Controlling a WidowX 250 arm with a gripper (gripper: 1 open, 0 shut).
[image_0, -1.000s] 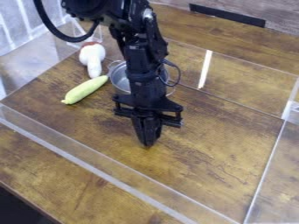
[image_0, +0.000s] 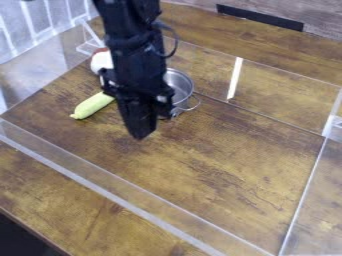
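The black robot arm hangs from the top of the camera view, its gripper (image_0: 139, 128) above the wooden table in the centre-left, pointing down. Its fingertips look close together with nothing visible between them. A silver bowl (image_0: 179, 86) sits behind the gripper, partly hidden by it. A pale green elongated vegetable (image_0: 91, 106) lies to the left of the gripper. A white object (image_0: 102, 61) at the upper left is partly hidden by the arm.
Clear plastic walls (image_0: 317, 200) border the wooden table (image_0: 247, 170). The right and front of the table are clear. A dark slot (image_0: 261, 18) is at the back edge.
The arm has risen and shifted a little to the left, now covering more of the white object. The objects on the table look unmoved.
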